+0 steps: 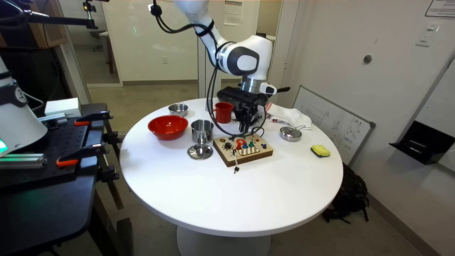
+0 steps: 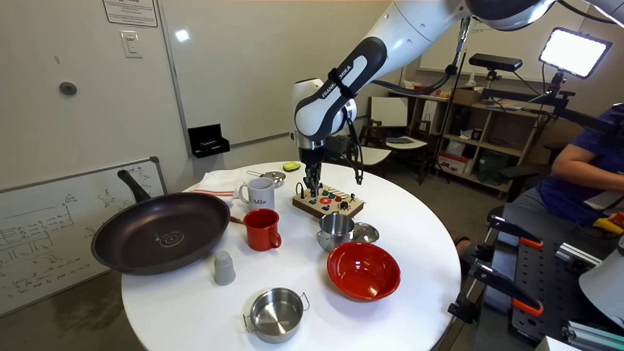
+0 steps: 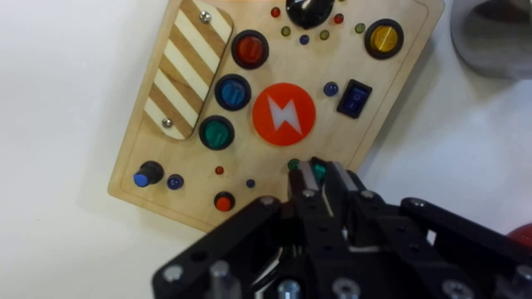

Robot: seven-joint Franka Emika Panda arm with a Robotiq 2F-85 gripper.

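A wooden switch board (image 3: 279,64) lies flat on the white table, carrying coloured knobs, small lights and a round red badge (image 3: 284,114). My gripper is over the board's edge, pointing down, its fingers close together with a narrow gap between them. At their tips a teal-green switch (image 3: 318,171) in a black housing is partly hidden; whether the fingers touch it I cannot tell. In exterior view 1 the gripper (image 1: 244,130) is low over the board's back side. Exterior view 2 shows the board (image 2: 327,202) with the gripper (image 2: 314,193) at it.
Around the board stand a steel pot (image 2: 336,228), its lid (image 2: 366,233), a red bowl (image 2: 363,272), a red mug (image 2: 261,228) and a white mug (image 2: 261,193). A black pan (image 2: 164,231) is farther off. The table's front (image 1: 239,196) is bare.
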